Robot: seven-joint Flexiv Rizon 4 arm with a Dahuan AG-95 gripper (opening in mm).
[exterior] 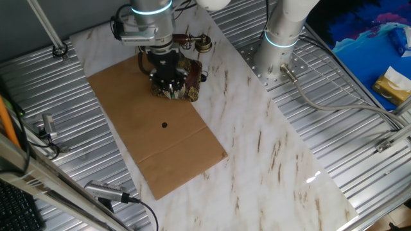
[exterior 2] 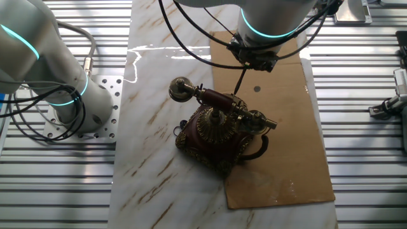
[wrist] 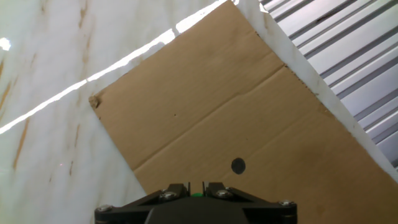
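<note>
An ornate dark red and gold antique-style telephone [exterior 2: 219,130] sits partly on the brown cardboard [exterior 2: 286,146] and partly on the marble tabletop, its handset [exterior 2: 219,100] lying across the cradle. Exterior view 1 shows the telephone [exterior: 191,80] partly hidden behind my gripper [exterior: 168,88]. In the wrist view my gripper looks shut, its fingertips close together at the bottom edge, with a small green patch between them. No held object shows there. Past the fingertips, a round black spot [wrist: 238,165] marks the cardboard [wrist: 205,93].
Bare marble tabletop [exterior: 257,160] stretches to the right of the cardboard. The silver arm base [exterior: 279,54] stands at the table's edge, with a metal-cased cable beside it. A small camera device [exterior: 106,191] lies at the near left on the slatted metal surface.
</note>
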